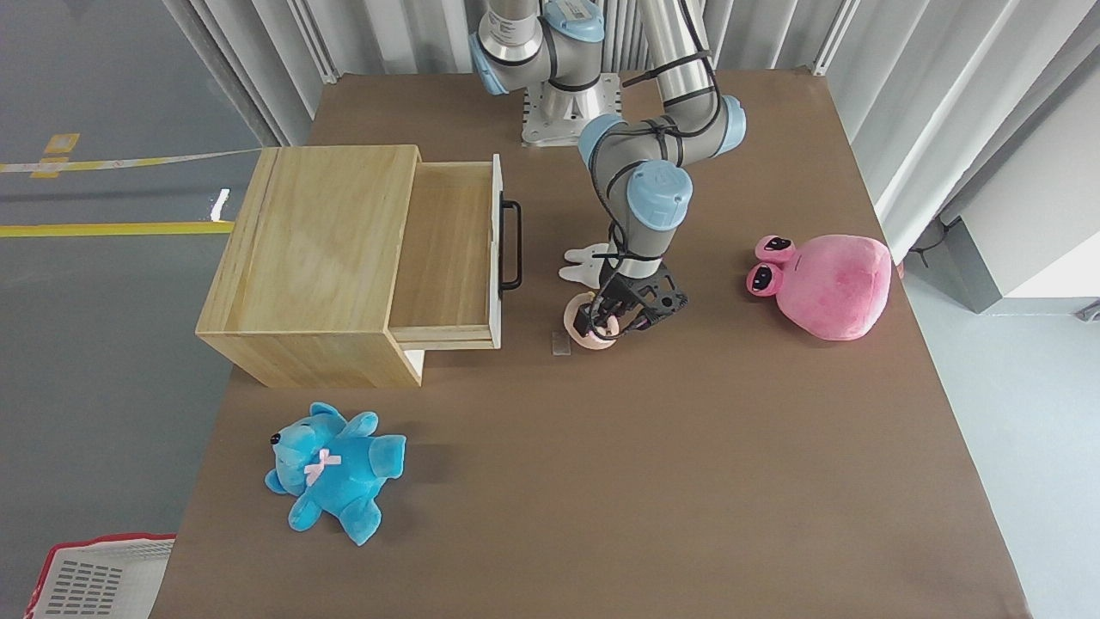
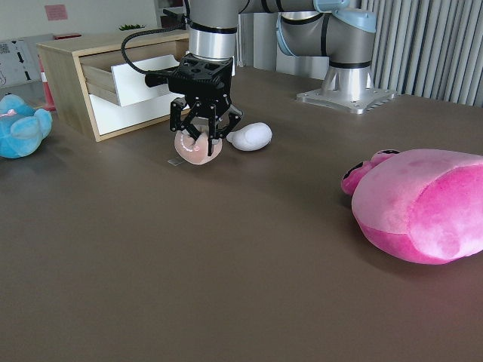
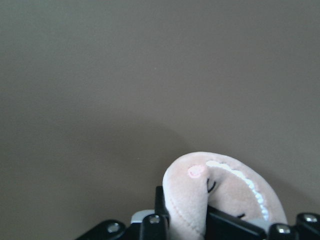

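Observation:
My gripper [image 2: 198, 136] is low over the table, shut on a small pale pink plush [image 3: 187, 192]; in the wrist view its fabric bunches up between the black fingers, showing stitched eyes and a white scalloped band. In the front view the plush [image 1: 575, 315] is partly hidden under my gripper, right of the wooden cabinet's open drawer [image 1: 440, 258]. A white plush piece [image 1: 579, 274] lies just behind it, seen also in the left view [image 2: 252, 136].
A blue teddy [image 1: 340, 474] lies at the front left, a large pink plush [image 1: 833, 289] at the right. My own arm [image 1: 546, 46] stands at the back. The table's front middle is clear. A basket [image 1: 98, 578] stands off the left edge.

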